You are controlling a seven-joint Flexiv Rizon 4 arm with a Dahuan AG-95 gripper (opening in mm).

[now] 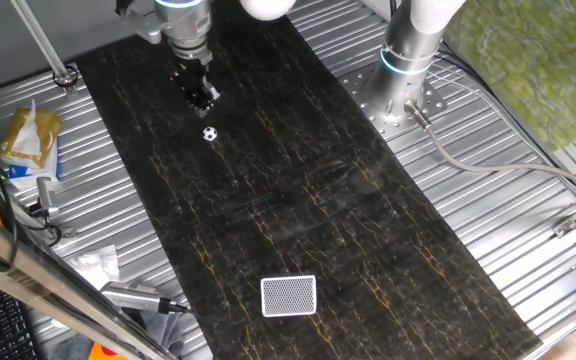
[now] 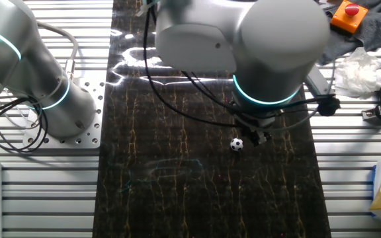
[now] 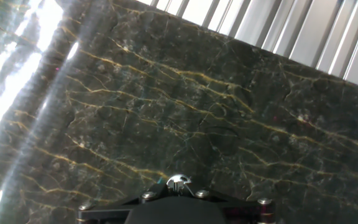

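Observation:
A small black-and-white ball (image 1: 210,134) patterned like a football rests on the dark marbled mat. In exterior view 1 my gripper (image 1: 205,101) hangs just behind it, with a small gap showing between them. The second exterior view has the ball (image 2: 237,144) just left of the gripper's dark fingers (image 2: 262,138), which the arm partly covers. At the bottom of the wrist view my gripper is spread open, its two sides far apart. The ball's top (image 3: 179,179) peeks out beyond the gripper body, its lower part hidden.
A white mesh-topped rectangular object (image 1: 288,296) lies at the mat's near end. Between it and the ball the mat (image 1: 268,200) is clear. A tissue pack (image 1: 30,135) sits off the left edge, and the robot's base (image 1: 398,95) stands to the right.

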